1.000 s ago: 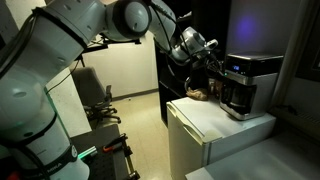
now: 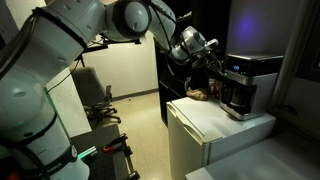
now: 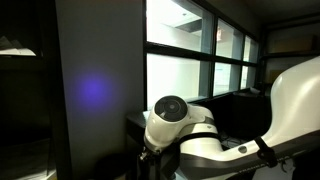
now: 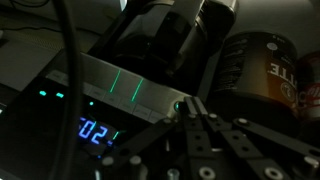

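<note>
A black-and-silver coffee machine (image 2: 250, 85) stands on the white cabinet, with a dark carafe area in its front. My gripper (image 2: 214, 66) is at the machine's left side, near its upper part. In the wrist view, the gripper points at the machine's silver strip (image 4: 125, 88), close to a small green light; contact cannot be made out. Its fingertips look shut, with nothing visible between them. Blue digits glow on the dark display (image 4: 92, 130). Exterior view 2 shows the arm (image 3: 172, 118), but its fingers are lost in the dark.
Brown-labelled jars (image 4: 262, 68) stand close to the gripper's right in the wrist view. Bare white top (image 2: 205, 118) lies in front of the machine on the cabinet (image 2: 190, 150). A dark wall panel rises behind it.
</note>
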